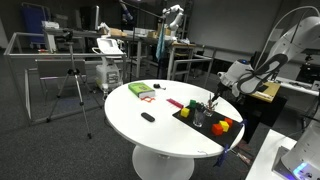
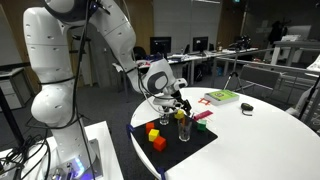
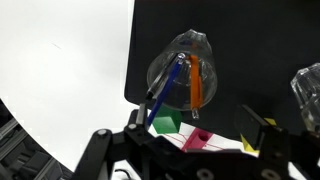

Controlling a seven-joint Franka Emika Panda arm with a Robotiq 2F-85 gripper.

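Note:
My gripper is open, pointing down over the black mat (image 2: pixel 192 150), with one finger on each side in the wrist view. Ahead of the gap between them stands a clear cup (image 3: pixel 182 58). A blue pen (image 3: pixel 164 94) and an orange pen (image 3: pixel 196 82) lean in this cup. Another clear cup (image 3: pixel 308 88) shows at the right edge of the wrist view. Close to the fingers are a green block (image 3: pixel 167 121) and a partly hidden yellow block (image 3: pixel 246 145). Nothing appears to be gripped.
Red and yellow blocks (image 1: pixel 217 129) sit on the mat's near side in exterior view 1. A green-covered book (image 1: pixel 140 88) lies farther along the white table (image 1: pixel 130 115), beyond a small black object (image 1: pixel 148 117). Much of the tabletop left of the mat is bare.

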